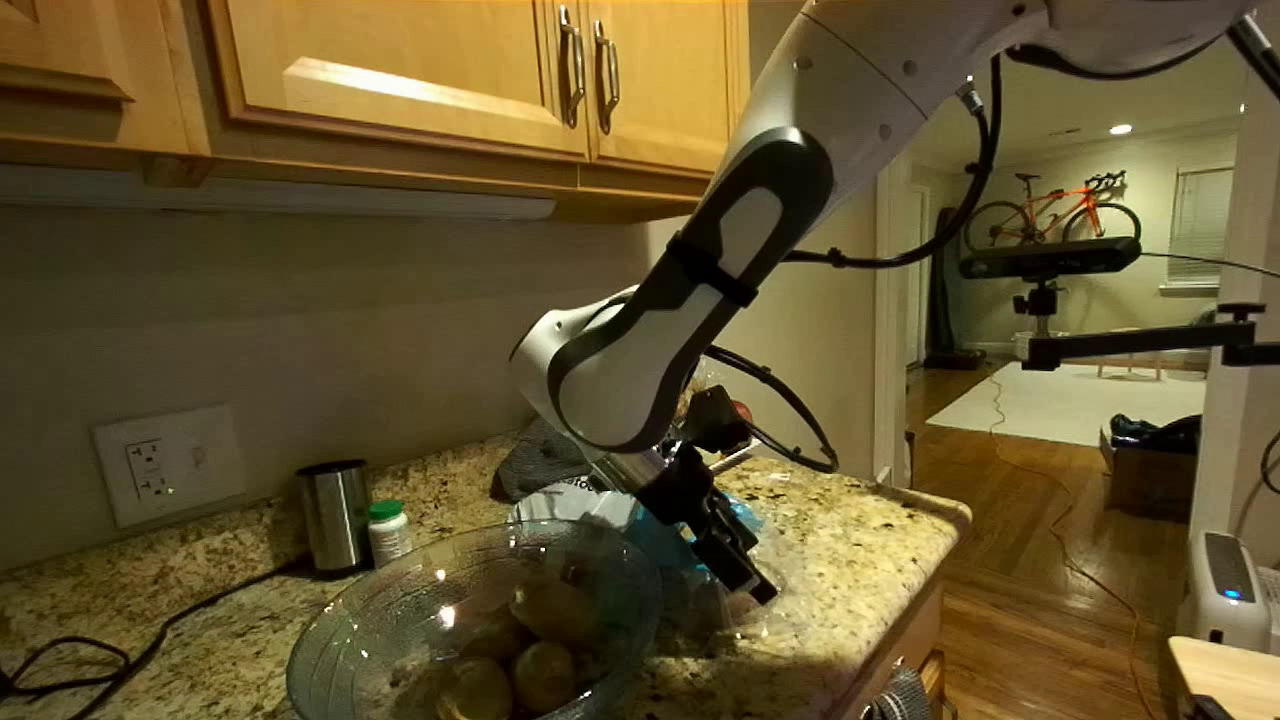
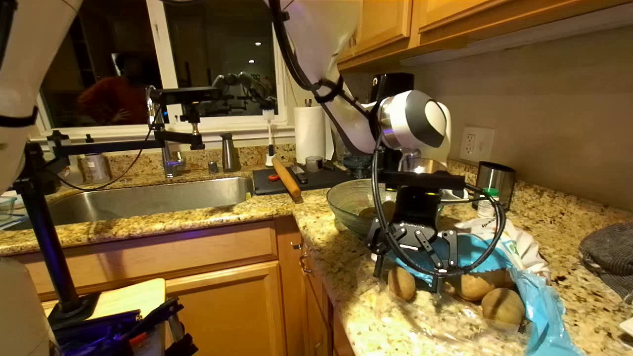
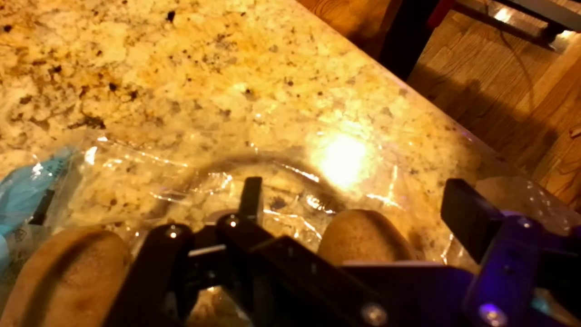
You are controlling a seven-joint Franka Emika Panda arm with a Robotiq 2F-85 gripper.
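Observation:
My gripper stands open above the counter, its two fingers spread wide with nothing held. In the wrist view a brown potato (image 3: 363,239) lies in the gap between the fingers, seen below them. Exterior view 2 has this potato (image 2: 401,284) just under the gripper (image 2: 408,275), in or under clear plastic; whether a fingertip touches it I cannot tell. More potatoes (image 2: 503,307) lie to its right at the mouth of a blue and white bag (image 2: 537,296). A glass bowl (image 1: 348,618) holds several potatoes (image 1: 546,676).
A steel cup (image 1: 335,516) and a green-capped bottle (image 1: 389,535) stand behind the bowl. Dark grey cloth (image 2: 611,252) lies by the wall. The counter's open edge (image 3: 392,79) is close to the gripper, with bare granite beyond the plastic.

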